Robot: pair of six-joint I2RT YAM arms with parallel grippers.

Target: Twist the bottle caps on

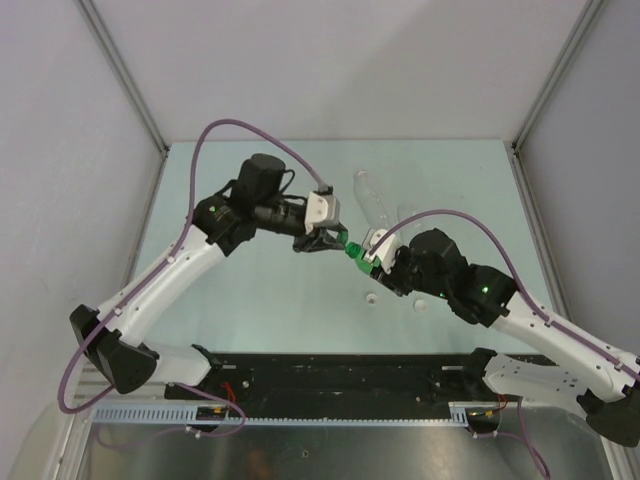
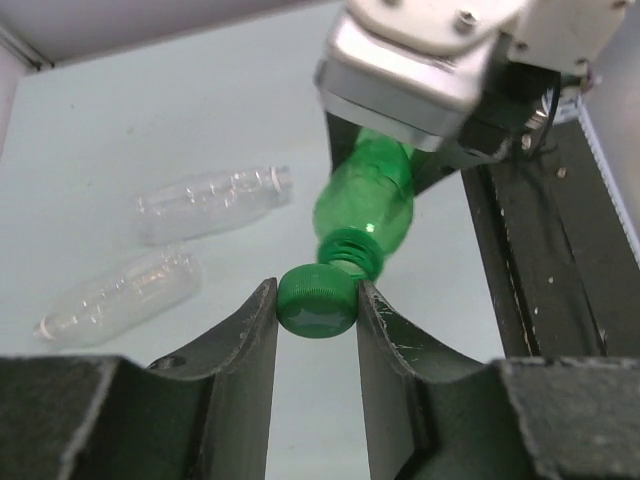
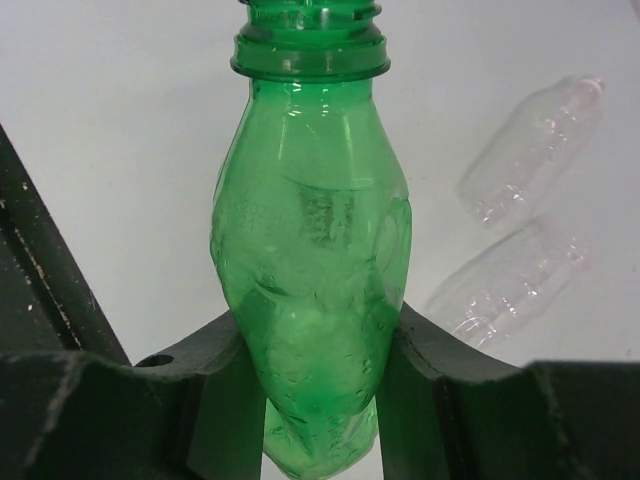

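My left gripper is shut on a green cap [image 2: 316, 300], held just before the threaded neck of the green bottle [image 2: 362, 200]. From above, cap [image 1: 342, 237] and bottle neck [image 1: 354, 250] are very close; whether they touch I cannot tell. My right gripper grips the green bottle [image 3: 310, 220] round its body, neck pointing toward the left gripper. Two clear bottles [image 1: 370, 195] [image 3: 530, 145] lie on the table behind, and two white caps [image 1: 371, 298] [image 1: 420, 304] lie below.
The pale table [image 1: 230, 300] is clear on the left. Walls border it at back and sides, with a dark edge at the front.
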